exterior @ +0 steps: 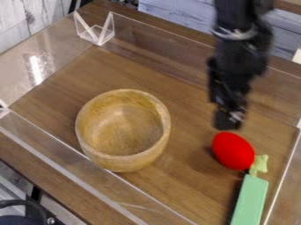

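Observation:
The black gripper (pixel 230 115) is motion-blurred at the right middle, above and just behind a red oval object (pixel 233 150); its fingers point down, apart from each other, with nothing visible between them. A round wooden bowl (pixel 122 128) sits at the centre left of the wooden table. A green object (pixel 249 200) with a paler yellow-green end lies at the lower right, beside the red object.
The tabletop (pixel 147 66) is clear behind the bowl and to its left. A transparent piece (pixel 94 28) stands at the upper left near the back edge. Raised clear edges run along the table's sides.

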